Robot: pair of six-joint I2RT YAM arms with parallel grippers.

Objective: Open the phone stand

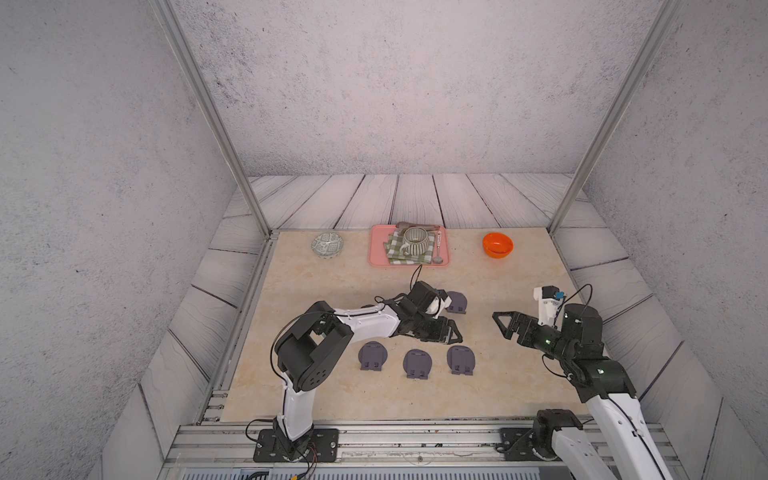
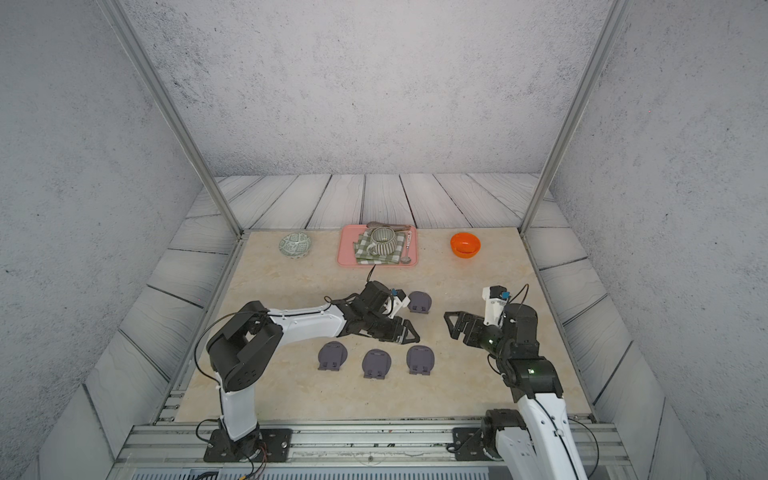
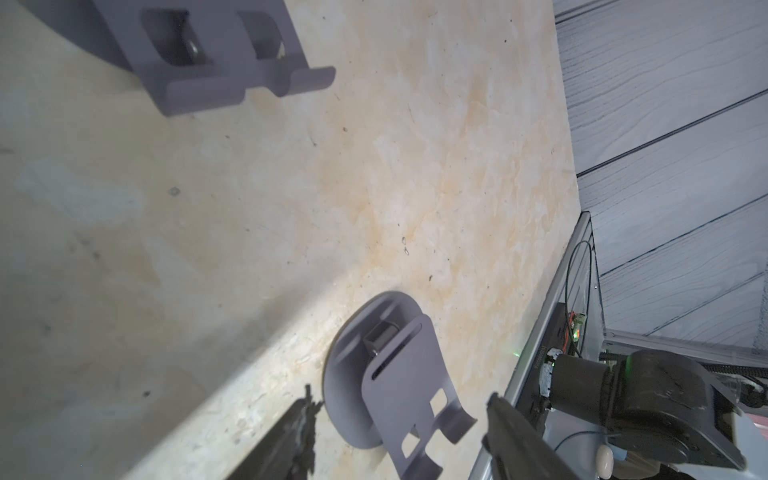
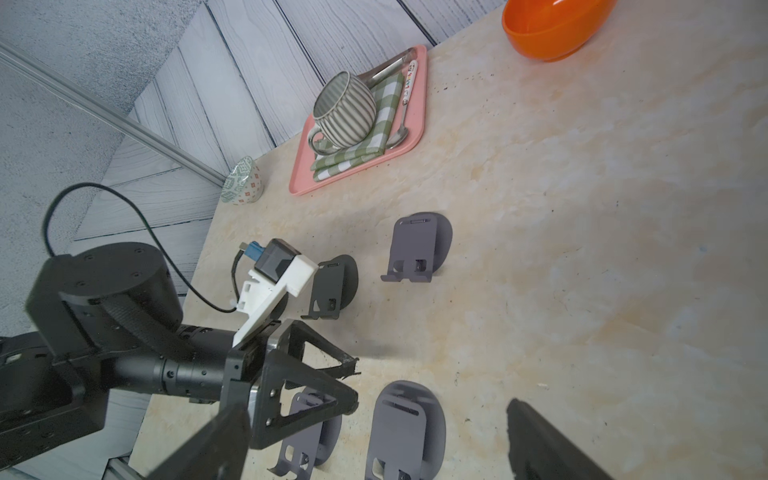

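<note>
My left gripper (image 1: 457,331) reaches over the middle of the table, its fingers part open with nothing between them. Between its blurred fingers, lower down, the left wrist view shows a dark grey-purple phone stand (image 3: 408,384), its hooked plate tilted over a round base. A second stand (image 3: 216,56) is cut off at the top left. In front of the left arm lie three stands, among them the front right one (image 1: 461,359); behind the gripper is a back stand (image 1: 457,302). The arm hides others. At the right, my right gripper (image 1: 504,324) hangs open and empty.
At the back stand a pink tray (image 1: 378,251) with a striped cup (image 1: 415,241), a patterned bowl (image 1: 327,245) and an orange bowl (image 1: 497,245). A dark stand (image 4: 327,289) shows beyond the left gripper. Table to the right is bare.
</note>
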